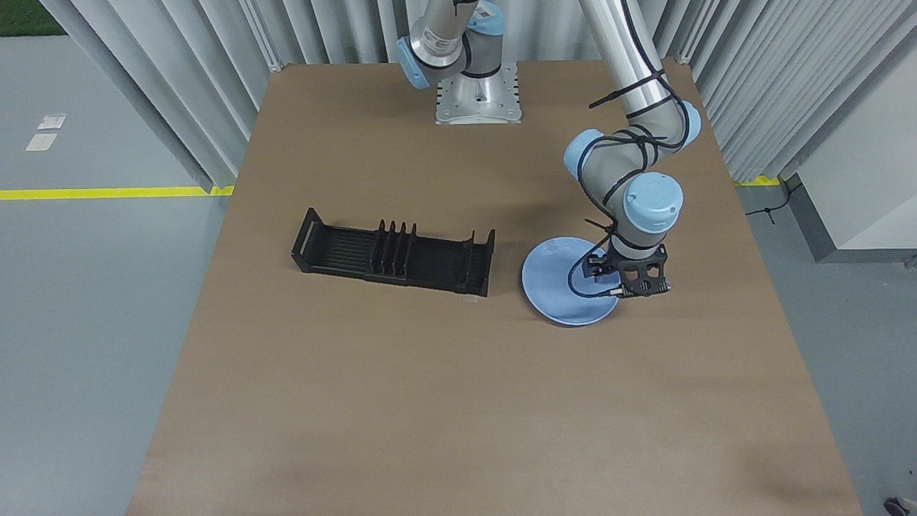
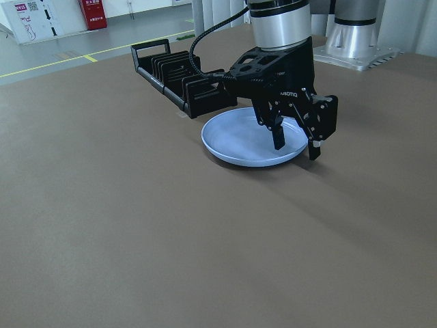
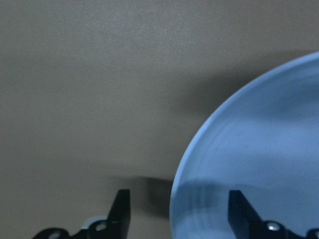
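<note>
A light blue plate [image 1: 559, 284] lies flat on the brown table, partly hidden by the arm in the front view. My gripper [image 2: 296, 147] is low over the plate's edge on the right side in the left view, fingers apart. In the wrist view the plate's rim [image 3: 185, 162] runs between the two open fingertips of my gripper, with one finger over bare table and the other over the plate. I cannot tell whether the fingers touch anything.
A black slotted rack [image 1: 352, 254] stands left of the plate. My arm [image 1: 477, 94] is mounted at the back of the table [image 1: 481, 404]. The front of the table is clear.
</note>
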